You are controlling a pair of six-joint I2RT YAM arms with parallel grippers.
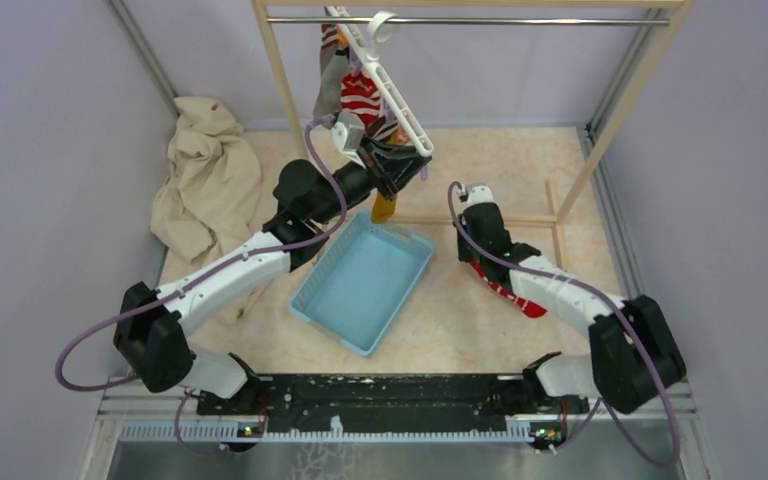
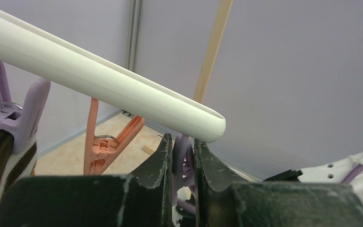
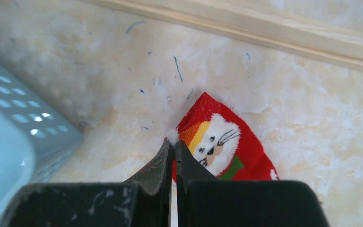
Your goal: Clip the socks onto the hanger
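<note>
My left gripper is at the end of the white hanger [image 1: 400, 105], its fingers closed around a purple clip [image 2: 181, 152]. In the left wrist view a purple clip holding a brown-striped sock [image 2: 0, 165] and a salmon clip [image 2: 99, 156] hang from it. Several socks hang there in the top view. My right gripper is shut low over the red sock with a white animal face [image 3: 222, 142] lying on the floor; whether it pinches a bit of white fabric at its tips I cannot tell.
The blue basket [image 1: 304, 300] stands between the arms. A cream cloth [image 1: 205, 200] lies at the left. The wooden rack [image 1: 620, 110] surrounds the hanger, with its base bar [image 3: 312, 40] beyond the red sock.
</note>
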